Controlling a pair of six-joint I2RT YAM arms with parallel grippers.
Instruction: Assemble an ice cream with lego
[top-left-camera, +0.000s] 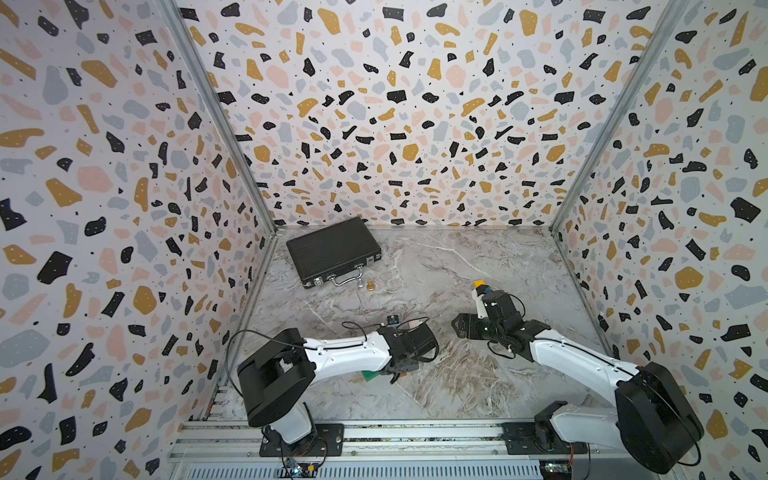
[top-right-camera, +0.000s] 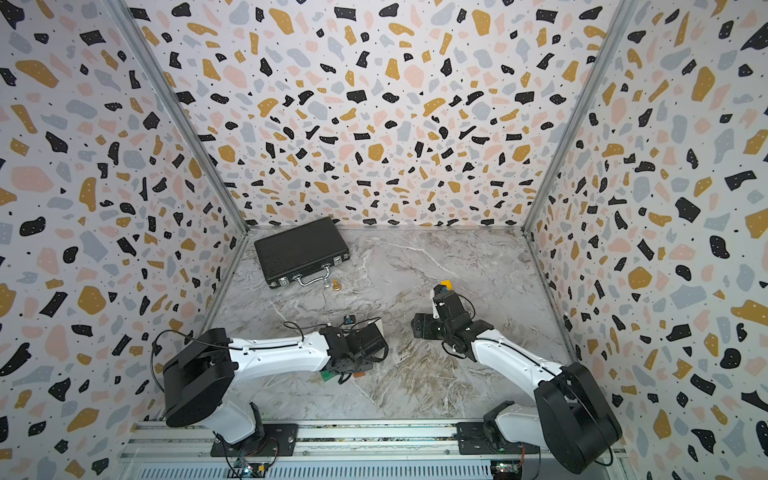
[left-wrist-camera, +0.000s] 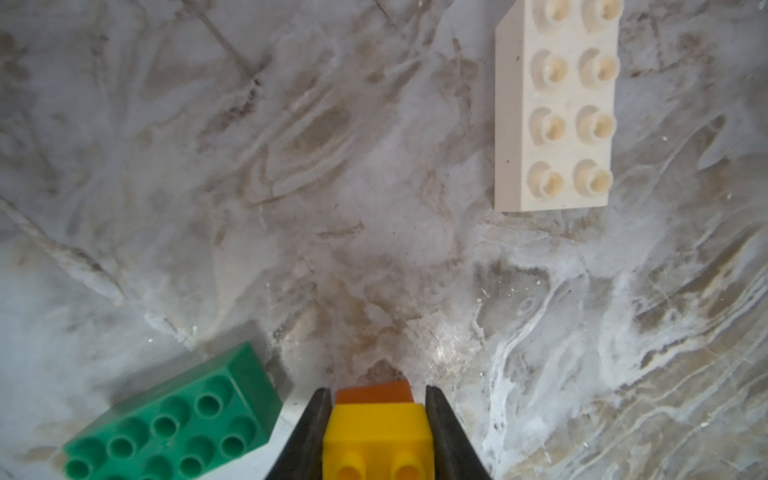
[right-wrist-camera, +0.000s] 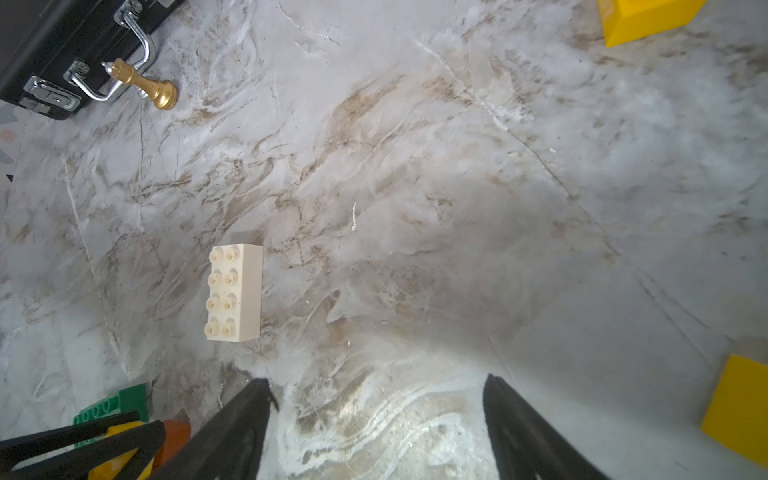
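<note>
In the left wrist view my left gripper is shut on a yellow brick (left-wrist-camera: 378, 436), held with its studs showing. An orange brick (left-wrist-camera: 376, 393) peeks out just beyond it; whether the two touch cannot be told. A green brick (left-wrist-camera: 180, 424) lies to the left, and a white brick (left-wrist-camera: 568, 112) with two rows of studs is up to the right. My right gripper stands open above bare table, nothing between its fingers. The right wrist view also has one yellow brick (right-wrist-camera: 648, 17) at the top right and another yellow piece (right-wrist-camera: 740, 408) at the right edge.
A black briefcase (top-left-camera: 334, 249) lies at the back left, with a gold chess piece (right-wrist-camera: 148, 84) by its handle. The marble table is clear in the middle and at the back right.
</note>
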